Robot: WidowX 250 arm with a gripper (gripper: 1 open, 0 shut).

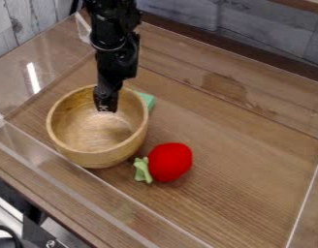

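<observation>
My black gripper (110, 97) reaches down from the top of the view and hangs over the back of a tan wooden bowl (97, 136); whether its fingers are open or hold anything is hard to tell. A small green object (146, 102) lies just right of the bowl's back rim, partly hidden. A red round object (171, 162) with a pale green piece (143, 170) at its left sits to the front right of the bowl.
The wooden table (239, 107) is clear on the right and at the back left. A raised edge runs along the back right, and dark space shows past the front left edge.
</observation>
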